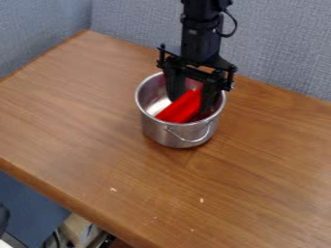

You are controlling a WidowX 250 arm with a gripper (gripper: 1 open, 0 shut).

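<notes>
A metal pot (162, 132) with a wire handle stands on the wooden table (77, 126), upper centre. Inside it lies a red object (179, 107). My black gripper (195, 85) is over the pot with its fingers apart at the rim, above the red object; whether they touch it I cannot tell.
Grey padded walls rise behind and at the left of the table. The table is clear around the pot. At the lower left, past the table's edge, are a blue surface and some cables.
</notes>
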